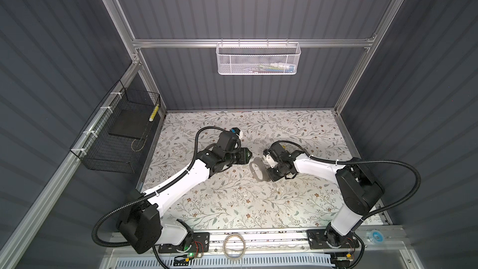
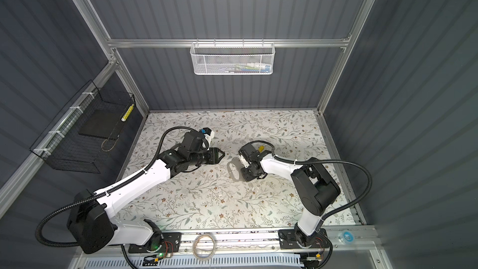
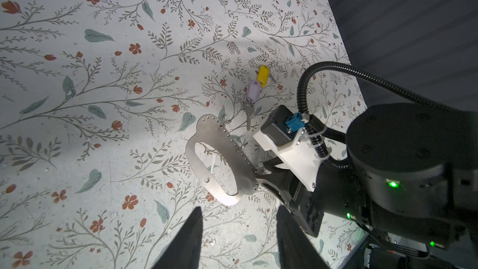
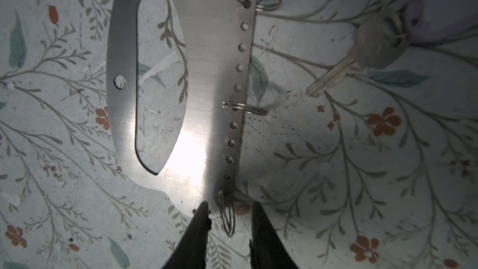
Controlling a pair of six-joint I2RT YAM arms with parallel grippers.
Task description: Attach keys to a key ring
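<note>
A flat steel plate (image 4: 204, 69) with an oval cutout and a row of small holes lies on the floral surface. Split rings hang in its holes: one at the top (image 4: 266, 0), one mid-row (image 4: 251, 109), one at the near end (image 4: 228, 216). My right gripper is part open around the near-end ring; whether it touches it is unclear. A key (image 4: 376, 44) with a purple tag (image 4: 443, 5) lies beside the plate, next to a yellow tag (image 3: 262, 75). My left gripper stands open above the surface, nothing between its fingers.
A white mesh basket (image 1: 258, 57) hangs on the back wall, a black wire basket (image 1: 109, 154) on the left wall. The back and front of the work surface (image 1: 199, 124) are largely clear. My right arm's wrist hides part of the plate in the top views.
</note>
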